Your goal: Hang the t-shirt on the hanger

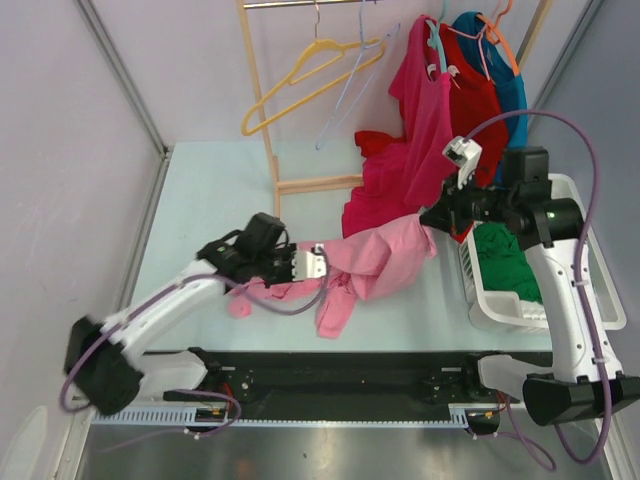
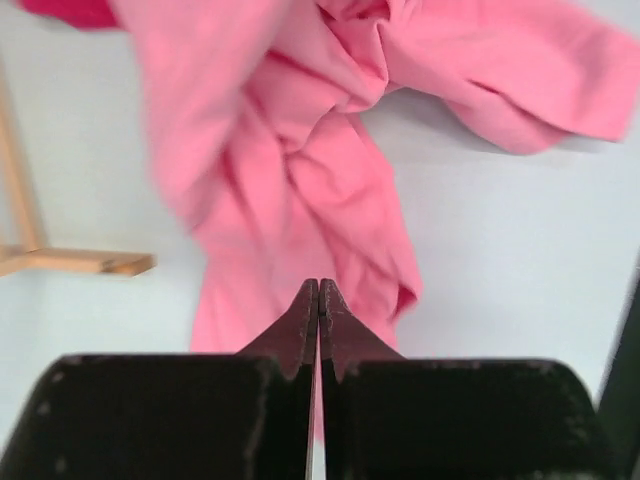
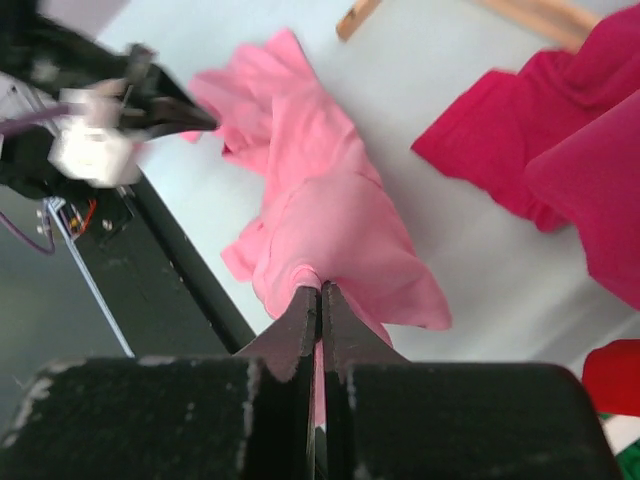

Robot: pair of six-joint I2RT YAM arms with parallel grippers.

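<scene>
A light pink T-shirt [image 1: 380,255] lies rumpled on the pale table, its right end lifted by my right gripper [image 1: 428,220], which is shut on the fabric; in the right wrist view the cloth bunches at the fingertips [image 3: 310,300]. My left gripper is shut above the shirt's middle-left part, blurred in the top view; I see no cloth clearly pinched between its fingers. An empty yellow hanger [image 1: 300,75] and a pale blue hanger [image 1: 350,85] hang on the rail above.
Pink, red and blue garments [image 1: 478,95] hang at the back right. A white basket [image 1: 500,314] with green cloth [image 1: 510,260] stands at the right. The wooden rack's foot [image 1: 320,183] crosses the back of the table. The table's left part is clear.
</scene>
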